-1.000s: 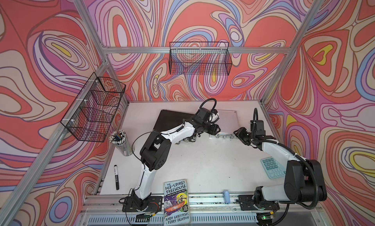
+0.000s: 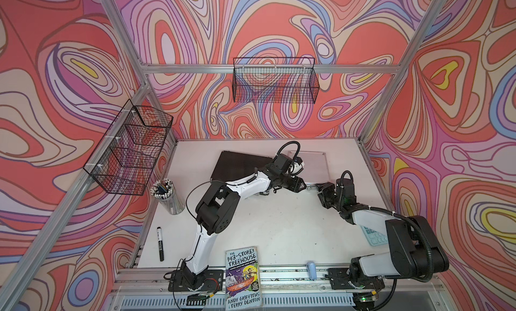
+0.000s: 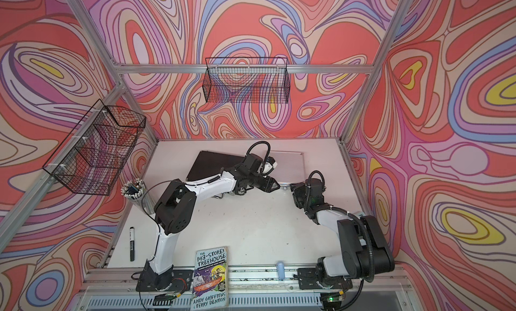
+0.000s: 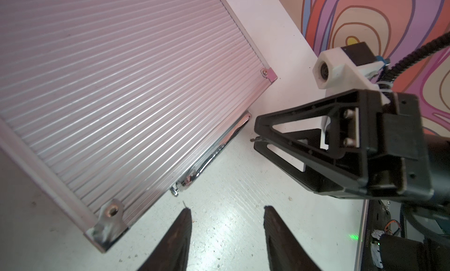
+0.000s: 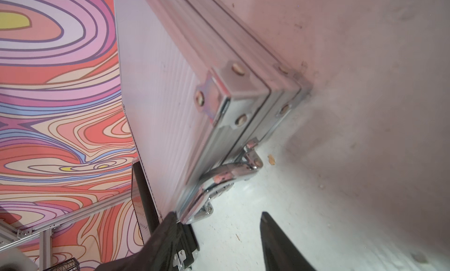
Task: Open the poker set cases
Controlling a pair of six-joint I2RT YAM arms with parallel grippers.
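Observation:
A closed silver ribbed case [image 2: 311, 165] lies flat at the back right, beside a black case [image 2: 236, 163] partly covered by my left arm. Along the silver case's front runs a chrome handle [image 4: 215, 151]. My left gripper is part open just in front of this case, nothing between its fingers. My right gripper is open and empty near the front right corner, with the handle [image 5: 220, 175] just beyond its fingertips. In the left wrist view the right gripper's fingers [image 4: 300, 109] stand close to the handle's end.
A calculator [image 2: 374, 235] lies at the right, partly under my right arm. A pen-filled cup [image 2: 172, 200], a marker [image 2: 160, 243] and a book [image 2: 242, 278] are at the left and front. The table's middle is clear.
My right gripper has moved left and toward the front, from the case's right corner to near its handle. The left gripper has shifted slightly right and forward. The cases have not moved.

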